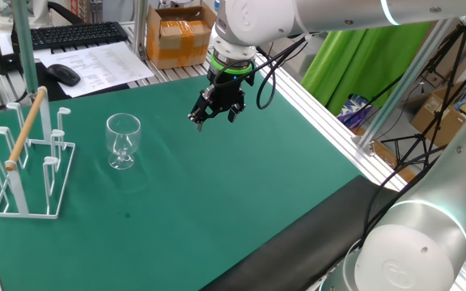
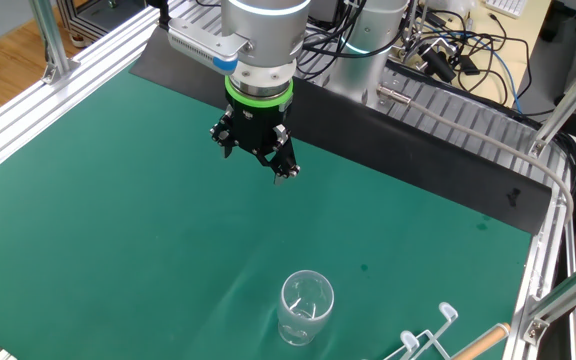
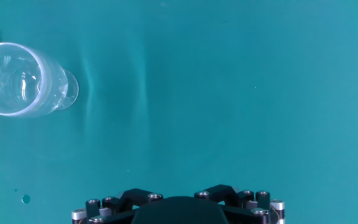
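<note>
A clear glass with a short foot stands upright on the green mat, to the right of the white rack. In the wrist view the glass lies at the upper left, its rim cut by the frame edge. My black gripper hangs above the mat, to the right of the glass and apart from it. Its two fingers are spread wide, with only bare mat below; in exterior view 2 the open gripper is well clear of the glass.
The white rack with a wooden handle and several upright hooks stands at the mat's left. Paper, a mouse and a keyboard lie beyond the back edge. The mat's middle and right are free.
</note>
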